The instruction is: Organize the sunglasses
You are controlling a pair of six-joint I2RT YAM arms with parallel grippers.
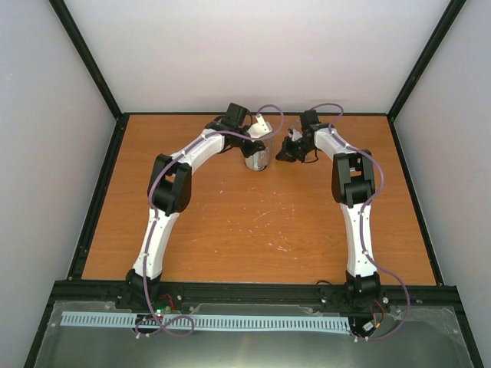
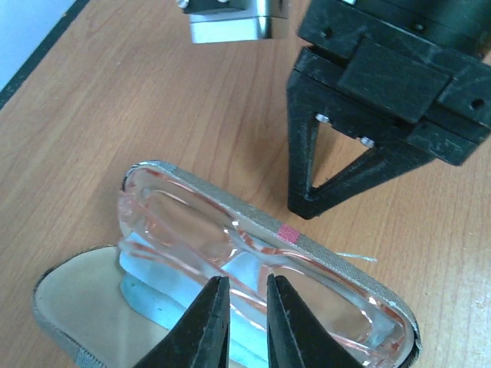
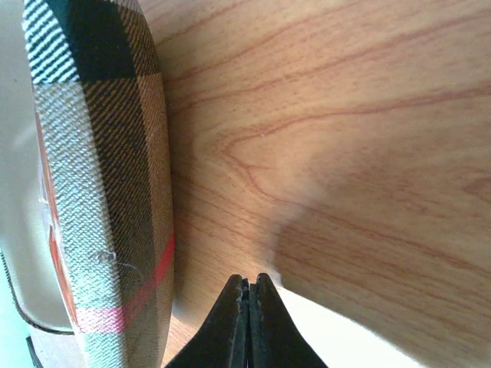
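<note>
The sunglasses case (image 1: 258,161) stands open at the back middle; the left wrist view shows pink clear sunglasses (image 2: 337,307) inside over a light blue cloth (image 2: 153,307). My left gripper is over the case, fingers slightly apart at the sunglasses; whether it grips them I cannot tell. My right gripper is shut just right of the case's plaid side (image 3: 115,184), with nothing visible between its fingertips. In the top view the left gripper mostly hides the case's upper part.
The wooden table (image 1: 253,222) is clear in front and at both sides. The back edge and white wall are close behind the arms.
</note>
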